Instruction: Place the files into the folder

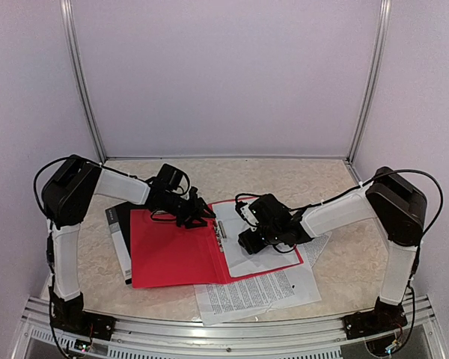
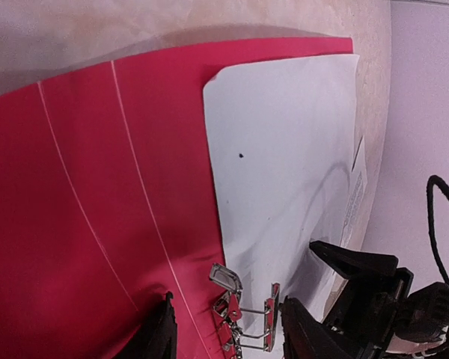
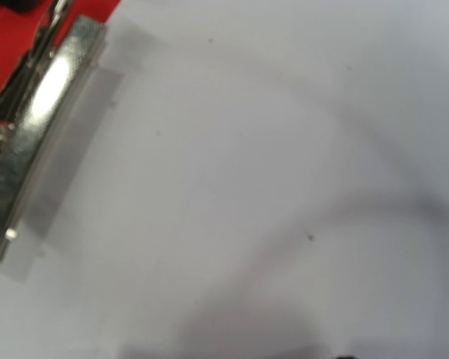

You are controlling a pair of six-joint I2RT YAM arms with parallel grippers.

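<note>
The red folder [image 1: 172, 258] lies open, with white paper [image 1: 262, 262] on its right half [image 2: 284, 134] under a metal clip [image 3: 45, 112]. My left gripper [image 1: 198, 217] is low over the folder's upper middle near the spine; in the left wrist view its fingers [image 2: 163, 336] are apart beside the clip mechanism. My right gripper [image 1: 251, 239] is down on the paper in the folder; its fingers are out of the right wrist view, and from above I cannot tell what is between them.
Printed sheets [image 1: 251, 303] lie under and below the folder's right side. A dark booklet [image 1: 120, 239] sticks out at left. Bare table [image 1: 352, 277] shows at the right and along the back.
</note>
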